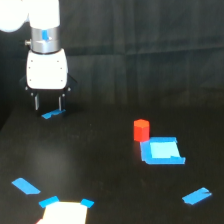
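Note:
My gripper [48, 102] hangs at the far left of the camera view, under its white hand, with its two dark fingers apart and nothing visible between them. To the right, well away from it, a small red block [141, 130] stands on the black table. Just right of and nearer than the block lies a pale square [165, 150] framed in blue tape. The block is close to the upper left edge of this frame; I cannot tell whether they touch.
Blue tape strips mark the table at the near left [25, 186], at the near right [197, 196] and below my gripper. A pale object [64, 214] is cut off by the bottom edge. Bare black table fills the middle, with dark curtain behind.

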